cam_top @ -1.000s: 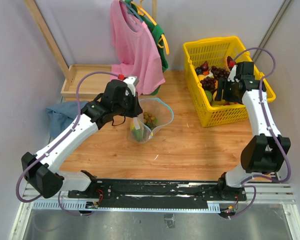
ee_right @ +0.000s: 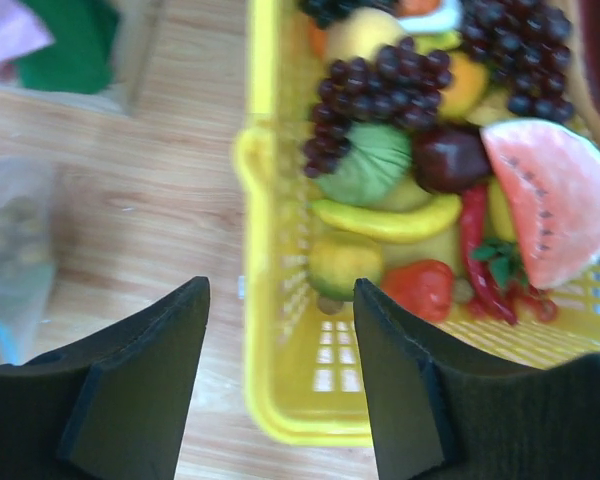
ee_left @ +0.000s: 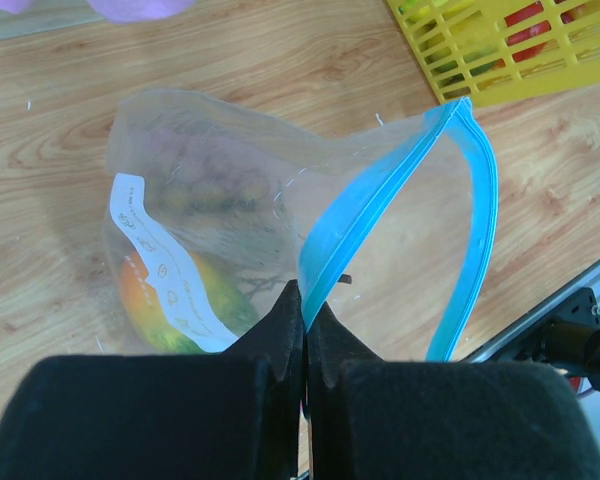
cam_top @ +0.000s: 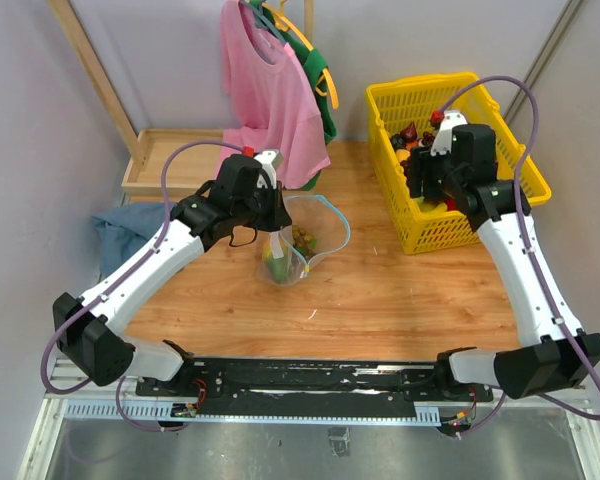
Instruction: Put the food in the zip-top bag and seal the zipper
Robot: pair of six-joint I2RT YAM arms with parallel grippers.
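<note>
The clear zip top bag stands on the table with its blue-edged mouth spread open. In the left wrist view, a white label shows on the bag, with a yellow-green fruit inside; brownish round food is also inside. My left gripper is shut on one side of the bag's blue rim. Above the near left side of the yellow basket, my right gripper stands open with nothing between its fingers. A yellow-green fruit and a red strawberry lie below and beyond its right finger.
The basket also holds grapes, a banana, a watermelon slice and several other foods. Its raised wall stands between them and the bag. Clothes hang at the back. Bare table lies in front of the bag and basket.
My right gripper has swung left from over the basket's middle toward its left wall. The left gripper and the bag have shifted slightly to the right.
</note>
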